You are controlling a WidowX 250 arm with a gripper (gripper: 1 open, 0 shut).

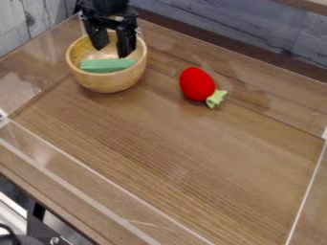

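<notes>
My gripper [110,38] is at the top left, reaching down into a round wooden bowl [107,82], with its dark fingers apart above the bowl's contents. A flat green object [107,65] lies inside the bowl. To the right, a red object with a pale green top [198,83] lies on the wooden table.
The wooden table [192,172] is clear across its front and right. A pale wall [29,43] runs along the left edge behind the bowl. A cable or dark part shows at the bottom left corner.
</notes>
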